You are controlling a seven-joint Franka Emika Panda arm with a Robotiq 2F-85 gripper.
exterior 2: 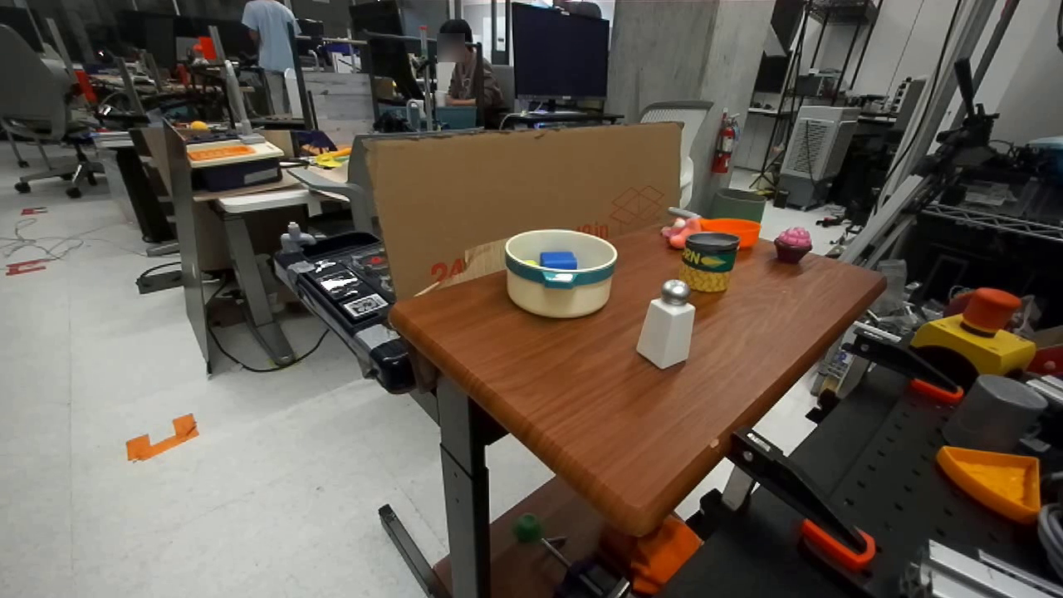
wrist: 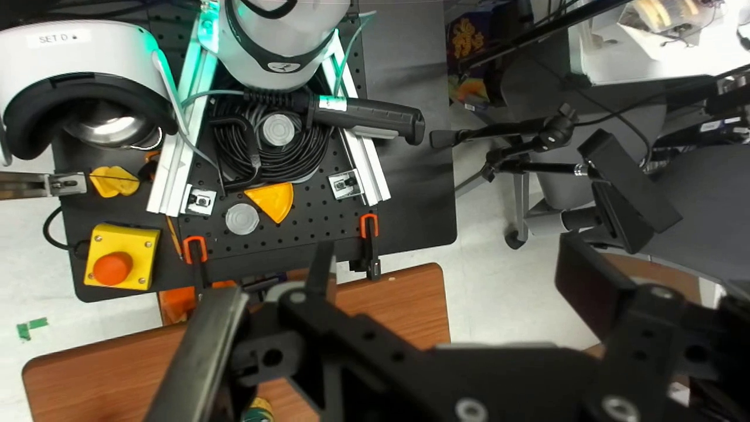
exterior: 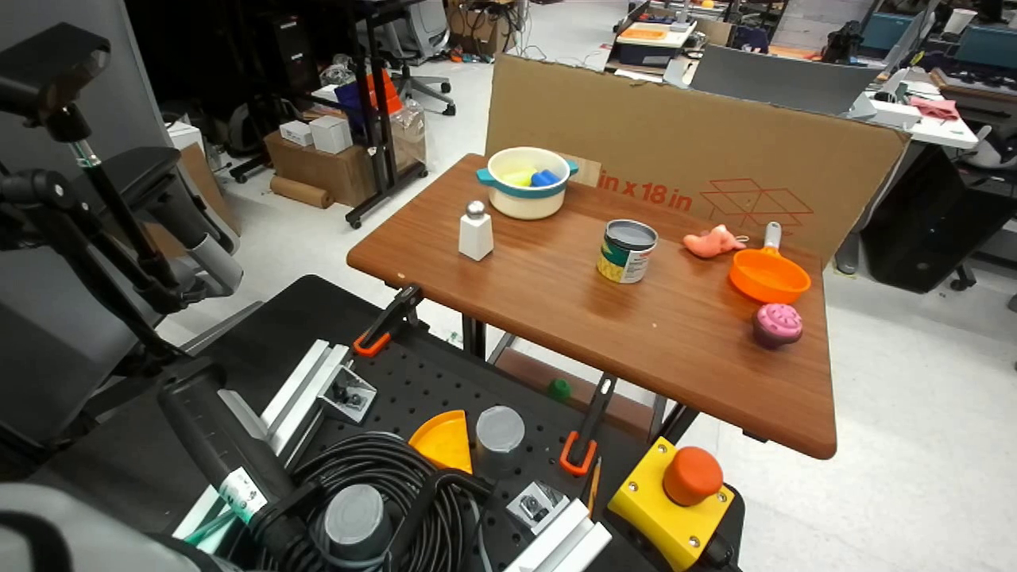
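Note:
My gripper shows only in the wrist view, its fingers spread wide. It stands open with nothing seen between them. On the brown table sit a cream pot point(exterior: 527, 201) with teal handles, holding blue point(exterior: 544, 178) and yellow items, and a white shaker point(exterior: 476, 234) with a metal top. A corn can point(exterior: 626, 253) stands upright mid-table, its top facing up. Toward the right are a pink-orange toy point(exterior: 713, 242), an orange strainer point(exterior: 768, 276) with a grey handle and a pink-topped cupcake point(exterior: 777, 326). The wrist view catches only part of the can point(wrist: 258, 411).
A cardboard panel point(exterior: 667, 143) closes off the table's back edge. Clamps point(exterior: 591, 427) sit along the black pegboard point(exterior: 410, 362) in front, with a yellow emergency-stop box point(exterior: 658, 505) and coiled cables. The table's front middle point(exterior: 572, 314) is clear.

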